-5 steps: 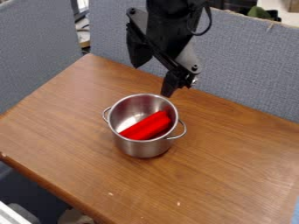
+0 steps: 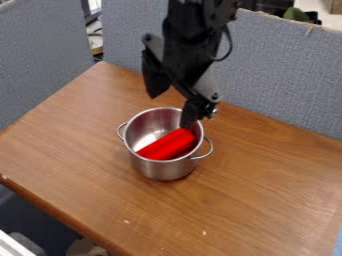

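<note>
A steel pot (image 2: 156, 165) with two loop handles stands on the wooden table, holding a red cylindrical object (image 2: 168, 144) lying diagonally inside. My black gripper (image 2: 174, 99) hangs open above the pot, its near finger reaching down to the pot's back right rim. Whether that finger touches the rim cannot be told.
The wooden table (image 2: 274, 190) is clear to the left and right of the pot. Grey padded partitions (image 2: 287, 80) stand along the back and the left side.
My gripper has come down and slightly left, toward the pot's back rim. The pot and red object look unmoved.
</note>
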